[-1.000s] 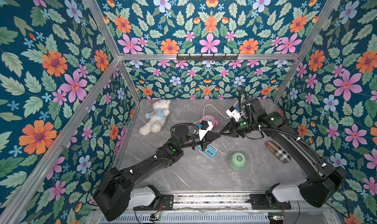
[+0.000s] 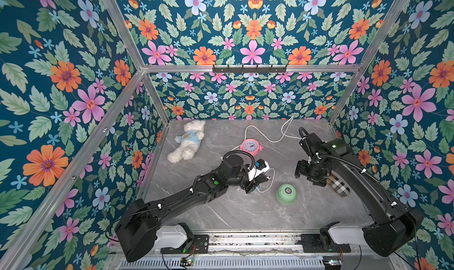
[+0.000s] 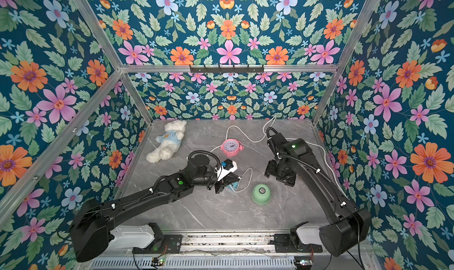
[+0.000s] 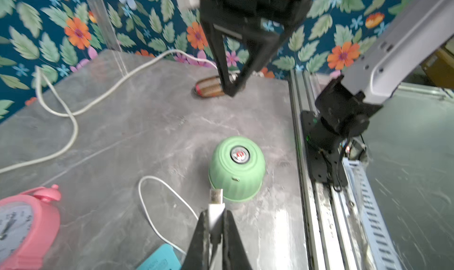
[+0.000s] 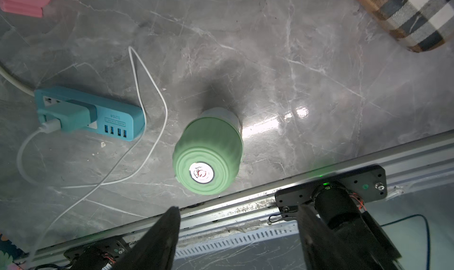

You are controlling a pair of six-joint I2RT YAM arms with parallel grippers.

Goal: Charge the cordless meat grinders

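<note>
The green meat grinder (image 4: 236, 173) stands on the grey table (image 5: 312, 80) with its round button up. My left gripper has a white cable plug (image 4: 216, 196) upright between its fingertips, pointed toward the grinder. A teal power strip (image 5: 124, 114) with an adapter (image 5: 75, 116) lies beneath it, a thin white cable (image 5: 156, 92) looped beside. My right gripper is open above the table, right of and above the grinder, with nothing between its fingers.
A pink alarm clock (image 2: 250, 147) and white power cord sit behind. A white teddy bear (image 2: 186, 140) lies back left, a plaid pouch (image 5: 402, 10) at the right. The front table area around the grinder is clear.
My right gripper has drawn back rightward from beside the left one and tilted downward. My left gripper has moved slightly right and lower.
</note>
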